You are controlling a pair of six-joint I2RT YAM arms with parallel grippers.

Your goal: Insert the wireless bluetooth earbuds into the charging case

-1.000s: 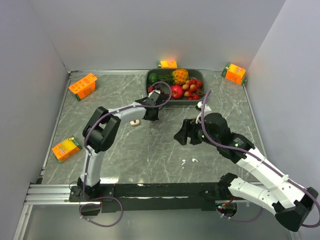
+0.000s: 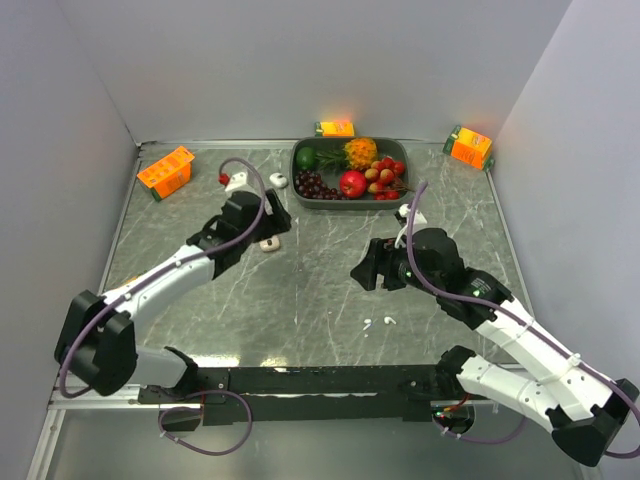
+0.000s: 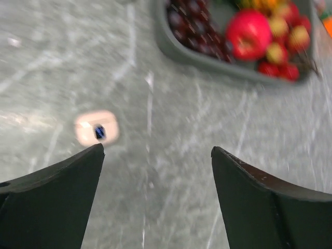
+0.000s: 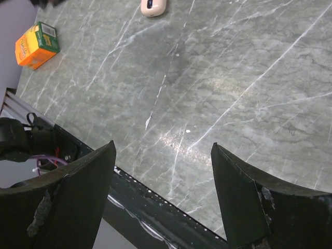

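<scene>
A pale pink charging case (image 2: pixel 269 245) lies on the marble table just below my left gripper (image 2: pixel 271 214); in the left wrist view the case (image 3: pixel 85 127) sits ahead of the left finger, and in the right wrist view it is at the top edge (image 4: pixel 153 7). A white rounded object (image 2: pixel 279 180) lies left of the fruit tray. My left gripper is open, nothing between its fingers. My right gripper (image 2: pixel 377 262) hangs open over the right middle, empty. Small white pieces (image 2: pixel 389 321) lie on the front right of the table; whether they are earbuds I cannot tell.
A dark tray of fruit (image 2: pixel 340 200) stands at the back. Orange boxes (image 2: pixel 165 172) (image 2: pixel 469 147) sit at the sides and back. A red object (image 2: pixel 224 178) shows by the left arm. The table's middle and front are clear but for the charging case and a few small white pieces, with a dark front edge.
The left arm has drawn back leftward from near the fruit tray, uncovering more of the middle of the table. The right arm has shifted only slightly.
</scene>
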